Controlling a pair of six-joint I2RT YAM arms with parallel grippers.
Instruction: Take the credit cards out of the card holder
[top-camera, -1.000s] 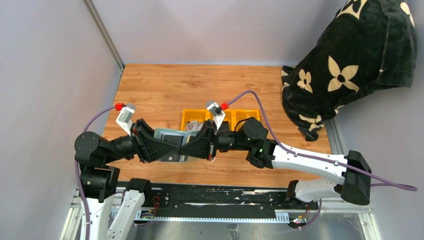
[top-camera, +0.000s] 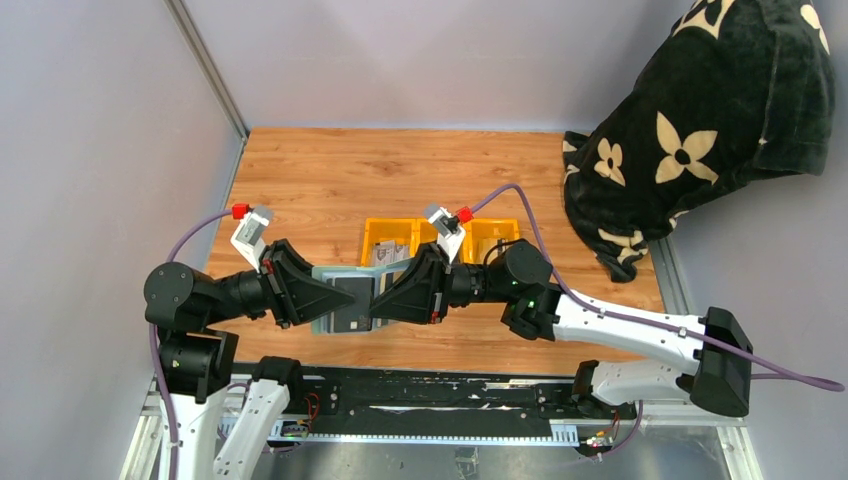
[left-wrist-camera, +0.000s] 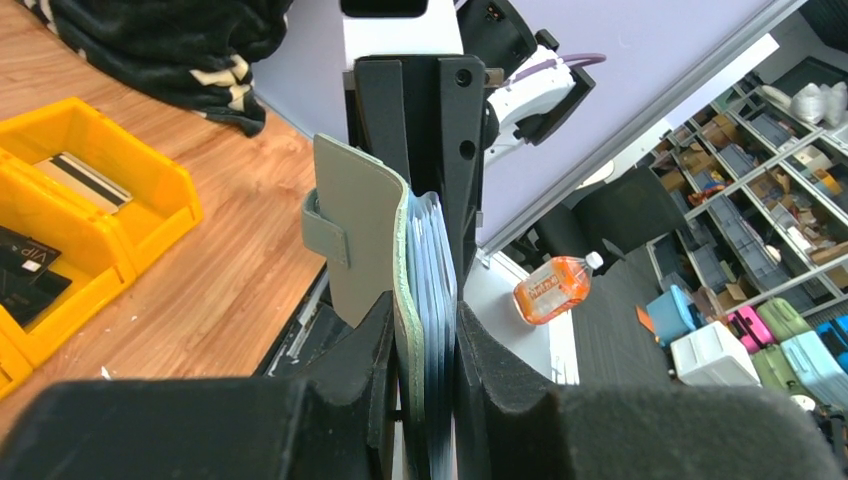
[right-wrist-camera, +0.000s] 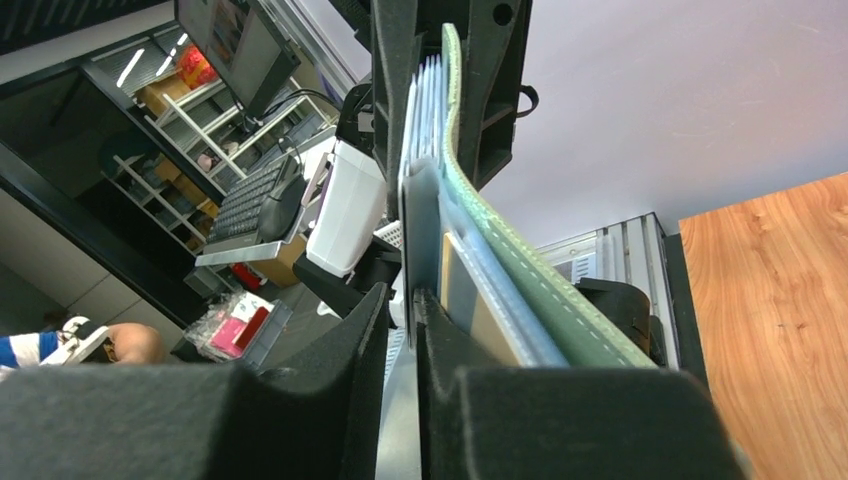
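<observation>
The open card holder (top-camera: 342, 300), pale green with clear sleeves and dark cards, hangs between both grippers. My left gripper (top-camera: 350, 297) is shut on it; in the left wrist view the cover (left-wrist-camera: 355, 230) and stacked sleeves (left-wrist-camera: 435, 270) rise from between its fingers. My right gripper (top-camera: 374, 304) is at the holder's right part; in the right wrist view a grey card edge (right-wrist-camera: 423, 230) runs down to between its closely set fingertips, beside a beige card (right-wrist-camera: 470, 290). Whether they grip it is unclear.
Yellow bins (top-camera: 390, 225) with cards inside stand on the wooden floor (top-camera: 400, 170) behind the holder. A dark patterned cloth (top-camera: 680, 120) fills the back right. The back of the wooden surface is otherwise clear.
Over the last second my right gripper has moved slightly right and down in the top view, and the holder's right part shows wider. The left gripper has barely moved.
</observation>
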